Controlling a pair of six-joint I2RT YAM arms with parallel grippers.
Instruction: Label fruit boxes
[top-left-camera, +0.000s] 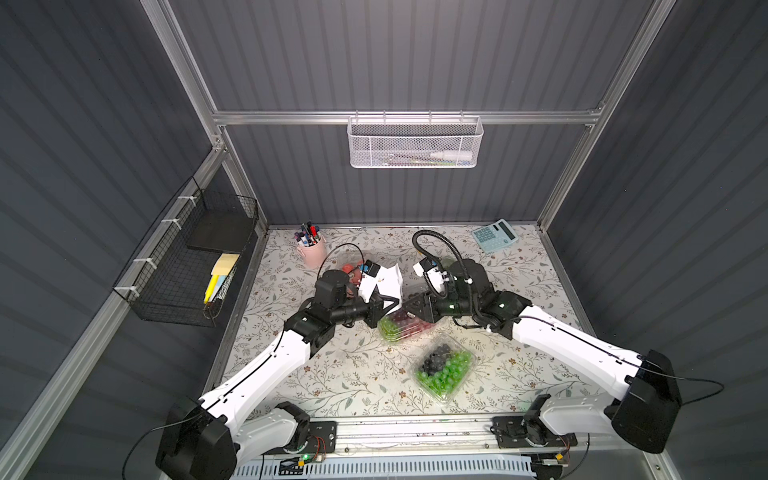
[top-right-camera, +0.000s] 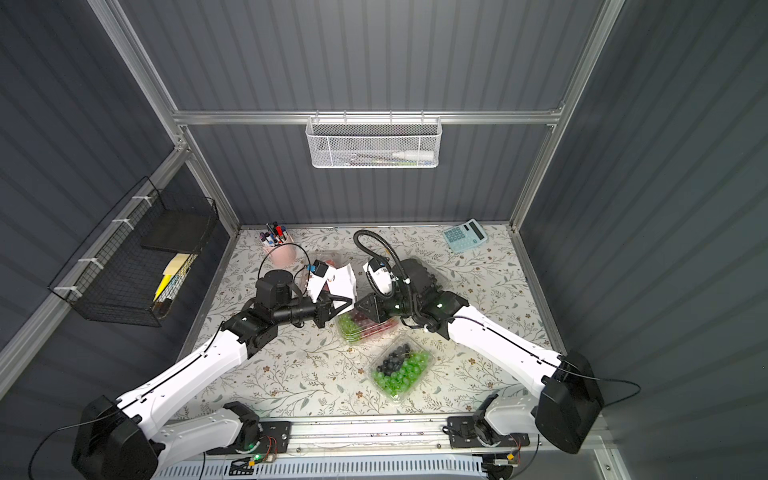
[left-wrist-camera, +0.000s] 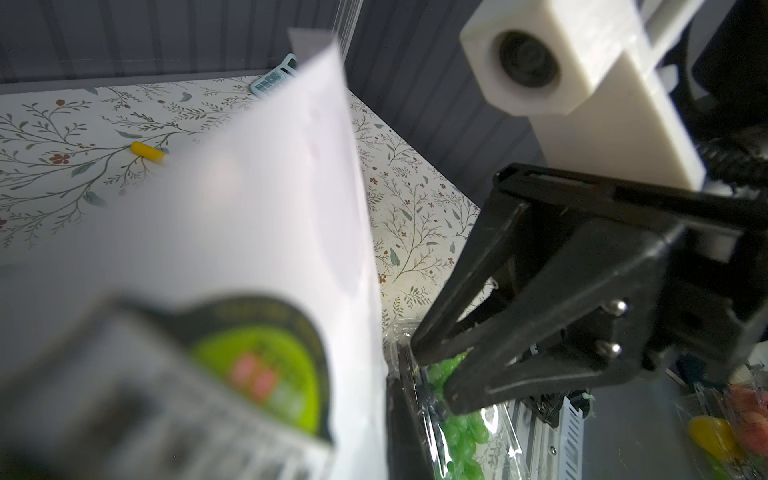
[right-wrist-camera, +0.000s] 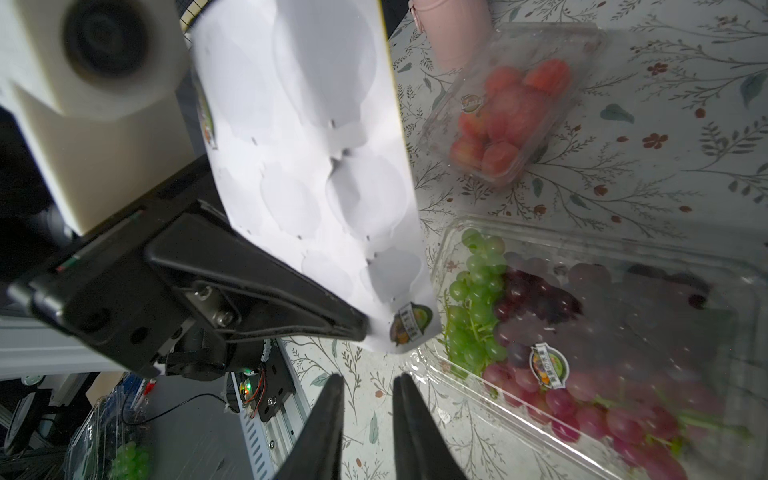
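Note:
A white label sheet (top-left-camera: 390, 281) is clamped upright in my left gripper (top-left-camera: 393, 302). The right wrist view shows empty sticker outlines on this sheet (right-wrist-camera: 320, 152) and a small round sticker (right-wrist-camera: 412, 323) at its lower corner. Just off that corner, my right gripper is open with nothing between its fingers. Below lies a clear box of mixed grapes (right-wrist-camera: 632, 352) carrying a sticker (right-wrist-camera: 549, 365). Behind it, a box of reddish fruit (right-wrist-camera: 508, 120) also bears a sticker (right-wrist-camera: 472, 102). A third box, with green and dark grapes (top-left-camera: 445, 369), lies in front.
A pink pen cup (top-left-camera: 313, 254) stands back left and a calculator (top-left-camera: 495, 236) back right. A yellow-capped marker (left-wrist-camera: 147, 152) lies on the table. Another clear box (top-right-camera: 430, 274) is partly behind the right arm. The front left of the table is bare.

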